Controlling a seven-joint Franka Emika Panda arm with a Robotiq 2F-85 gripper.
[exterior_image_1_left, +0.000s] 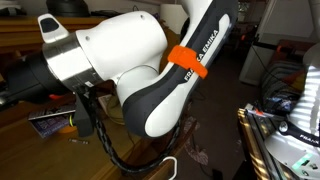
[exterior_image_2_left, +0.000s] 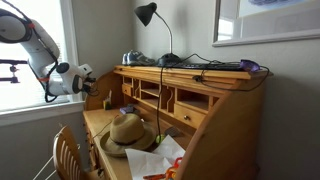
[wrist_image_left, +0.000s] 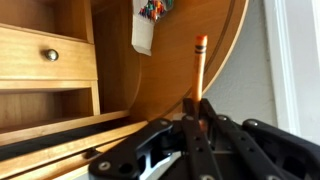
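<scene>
A thin orange stick with a dark band near its top, like a marker or pencil, stands up between the fingers of my gripper in the wrist view. The fingers are shut on its lower end. Beyond it shows the curved wooden side panel of the desk. In exterior view 2 the gripper is small, above the desk's far left end, and the stick cannot be made out. Exterior view 1 shows mainly the white arm; the fingertips are hidden there.
A pale box with colourful contents lies near the panel. Drawers and cubbyholes line the left of the wrist view. On the desk are a brown hat, papers and orange-handled scissors. A lamp rises behind.
</scene>
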